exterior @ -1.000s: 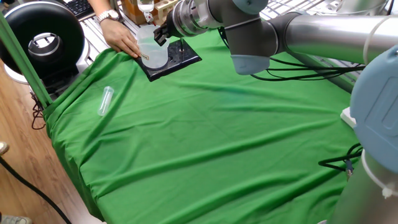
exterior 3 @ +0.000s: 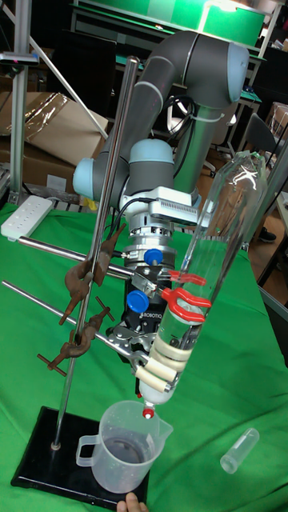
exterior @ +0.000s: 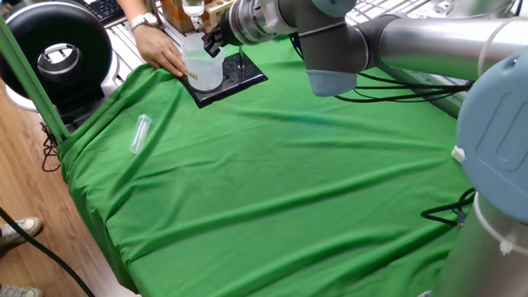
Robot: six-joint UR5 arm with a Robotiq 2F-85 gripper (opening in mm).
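My gripper (exterior: 214, 43) is at the back of the table, close to the rim of a translucent plastic beaker (exterior: 204, 69). Whether its fingers are open or shut does not show. In the other view the gripper is mostly hidden behind clamps and a glass separating funnel (exterior 3: 181, 329) that is clamped to a metal stand (exterior 3: 106, 205). The funnel's red-tipped outlet (exterior 3: 148, 411) is over the beaker (exterior 3: 128, 448), which stands upright on the black stand base (exterior 3: 51, 444). A person's hand (exterior: 158, 51) touches the beaker's side.
A clear plastic tube (exterior: 140, 134) lies on the green cloth (exterior: 289, 190), left of the wide free middle. Red clamp grips (exterior 3: 187, 298) and rusty bossheads (exterior 3: 75, 342) surround the gripper. A white power strip (exterior 3: 26, 218) lies behind the stand.
The arm's large joint at the right has shifted left, its cables with it. My gripper has moved only slightly, up and left. Beaker, hand and tube look unmoved. A shoe at lower left has shifted.
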